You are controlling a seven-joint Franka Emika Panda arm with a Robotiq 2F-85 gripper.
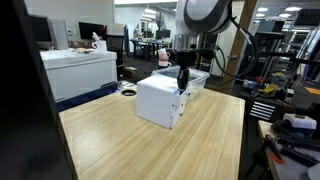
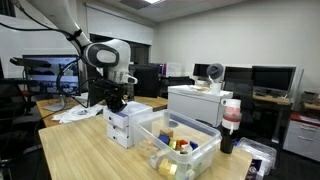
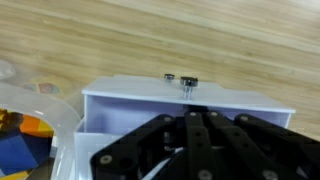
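A small white drawer unit [image 1: 158,102] stands on the wooden table. In exterior view 2 the same drawer unit [image 2: 122,130] is beside a clear bin. My gripper [image 1: 183,86] points down at its upper part, shut, and nothing shows between the fingers. In the wrist view a pulled-out drawer [image 3: 262,100] has a white front, a pale lilac inside and a small metal knob [image 3: 189,82]. The dark gripper is over the drawer, just behind that front; its fingertips are hard to make out and contact cannot be told.
A clear bin [image 2: 206,158] with coloured blocks stands close beside the drawer unit. A dark round object [image 1: 129,93] lies farther back. A dark canister [image 2: 226,140] is beyond the bin. Much of the wooden tabletop [image 1: 110,145] is free.
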